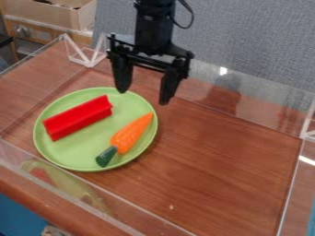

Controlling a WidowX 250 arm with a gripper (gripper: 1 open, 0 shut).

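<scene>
My black gripper [144, 74] hangs above the back part of the wooden table, behind the green plate [68, 148], with its two fingers spread open and nothing seen between them. On the plate lie a red block [76, 117], long and bar-shaped, on the left, and an orange carrot [132, 134] with a green top pointing toward the front left.
The wooden table [227, 171] is clear to the right of the plate. Clear low walls border it. A grey back panel [246, 37] stands behind, and a light box [50, 11] sits at the back left.
</scene>
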